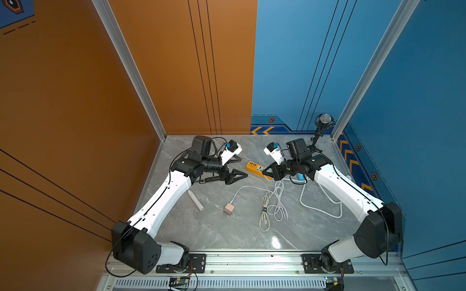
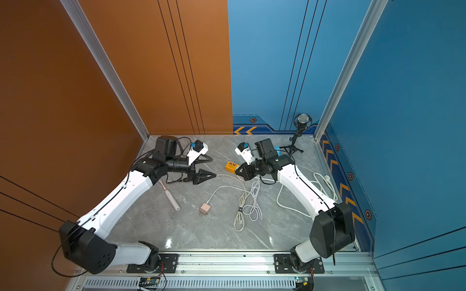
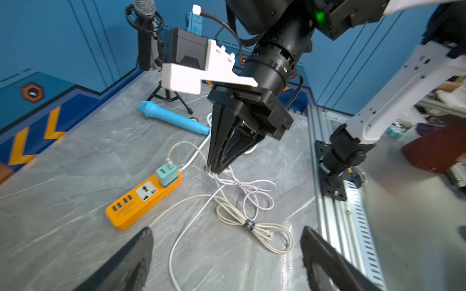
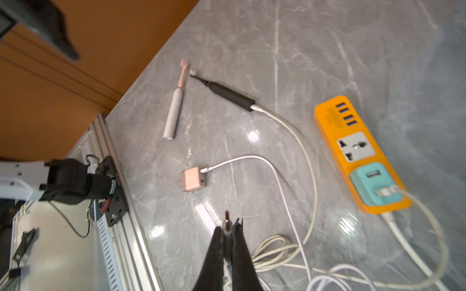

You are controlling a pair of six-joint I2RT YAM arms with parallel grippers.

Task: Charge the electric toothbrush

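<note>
A white toothbrush with pink head (image 4: 173, 112) lies at the left, near a black toothbrush (image 4: 229, 97) with a white cable plugged into its base. A pink charger (image 4: 192, 179) on a white cable lies loose on the table. The orange power strip (image 4: 335, 126) carries a teal adapter (image 4: 371, 186) with a cable plugged in. My left gripper (image 1: 235, 167) is raised left of the strip, fingers apart, nothing seen between them. My right gripper hangs over the strip's right end and cables, shut, the end of a white cable between its fingertips.
A blue microphone (image 3: 172, 116) and a microphone on a stand (image 1: 324, 123) stand or lie at the back right. Bundled cables (image 1: 266, 218) cover the front middle. The back left and front left of the table have bare room.
</note>
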